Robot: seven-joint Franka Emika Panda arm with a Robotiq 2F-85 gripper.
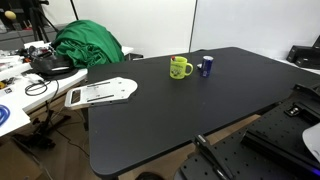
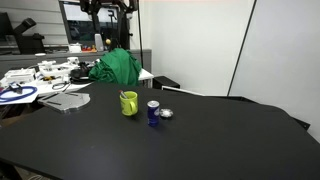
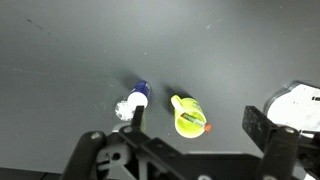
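A yellow-green mug (image 1: 179, 68) stands upright on the dark table, with a small item inside that shows a red tip in the wrist view. Beside it is a blue can (image 1: 206, 66) with a pale top. A small whitish round object (image 2: 165, 113) lies close to the can. From above, the wrist view has the mug (image 3: 189, 117) and the can (image 3: 141, 93) lying beyond my gripper. Its fingers are spread wide, nothing held between them. In exterior view 2, the arm hangs high at the upper left.
A white board-like tray (image 1: 101, 92) lies at the table's left side. Behind the table are a green cloth heap (image 1: 88, 44) and a white side table with cables. Most of the dark tabletop (image 2: 230, 140) is bare.
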